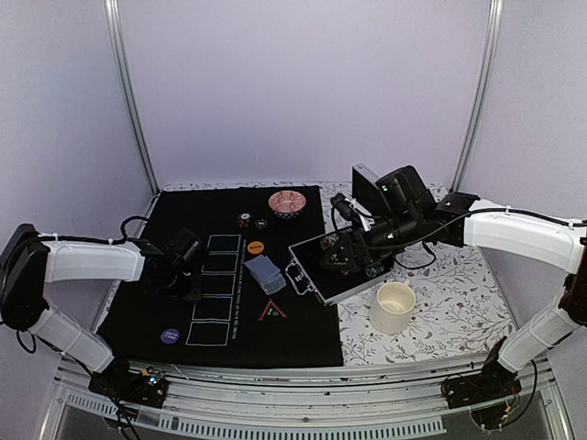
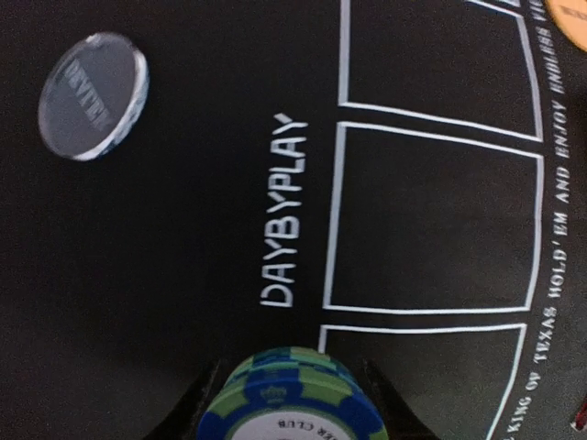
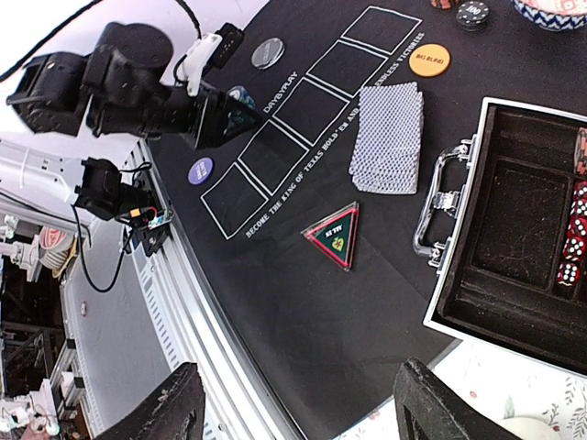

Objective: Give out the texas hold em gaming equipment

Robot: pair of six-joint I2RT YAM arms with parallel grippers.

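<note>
My left gripper (image 1: pixel 191 282) is shut on blue-and-green poker chips (image 2: pixel 284 403), held above the left part of the black mat, beside its white card outlines. My right gripper is part open, fingers apart and nothing visible between them; from above it hovers over the open chip case (image 1: pixel 344 291). Red dice (image 3: pixel 569 247) line one slot of that case. On the mat lie the card deck (image 3: pixel 390 137), the triangular all-in marker (image 3: pixel 336 236), the orange big blind button (image 3: pixel 429 60), a purple button (image 3: pixel 200 170) and the clear dealer button (image 2: pixel 94 96).
Red chips (image 1: pixel 243 220) and black chips (image 1: pixel 261 224) stand at the back of the mat near a patterned bowl (image 1: pixel 287 203). A cream cup (image 1: pixel 393 307) is right of the case. The mat's front strip is clear.
</note>
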